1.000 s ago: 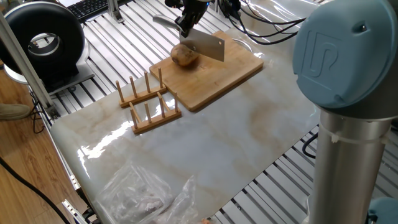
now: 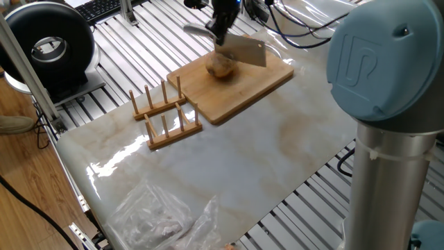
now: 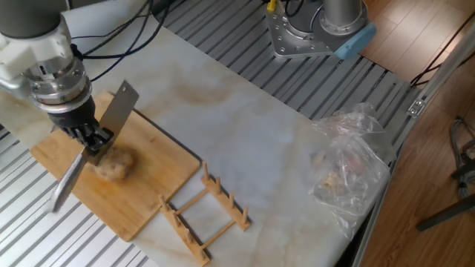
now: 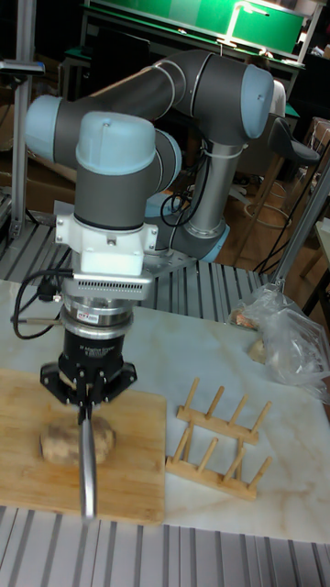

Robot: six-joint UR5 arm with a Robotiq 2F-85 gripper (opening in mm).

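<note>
My gripper [image 2: 220, 36] is shut on a cleaver [image 2: 244, 51] with a wide metal blade, gripping it where blade and handle meet. The handle [image 3: 68, 182] sticks out to one side in exterior view 2 and points toward the camera in exterior view 3. Right beside the blade is a round brown potato [image 2: 220, 66], over the wooden cutting board [image 2: 257, 80]. Whether the potato touches the board or clings to the blade, I cannot tell. In exterior view 3 the gripper [image 4: 88, 396] and handle hide part of the potato [image 4: 60, 442].
A wooden peg rack [image 2: 173, 132] stands beside the board on the marbled table sheet [image 2: 229, 180]. Clear plastic bags [image 3: 349, 167] lie near the sheet's far end in exterior view 2. Between rack and bags the surface is bare.
Over the last second, the gripper and cleaver have shifted to the right in exterior view 1. The potato has shifted the same way and looks blurred. Rack and board have stayed put.
</note>
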